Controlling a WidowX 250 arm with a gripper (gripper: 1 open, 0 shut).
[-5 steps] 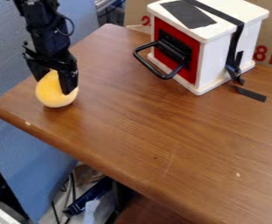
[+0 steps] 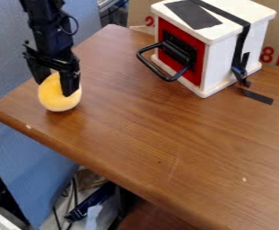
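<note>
My black gripper (image 2: pixel 60 79) hangs at the left end of the wooden table, low over a pale yellow ball (image 2: pixel 57 97). Its fingers reach down in front of the ball's upper part; whether they grip it or are open cannot be told. The ball rests on the table near its left edge.
A white box (image 2: pixel 223 71) with a red front, black handle and black straps stands at the back right of the table (image 2: pixel 166 153), before a cardboard box (image 2: pixel 270 49). The table's middle and front are clear. A blue surface lies beyond the left edge.
</note>
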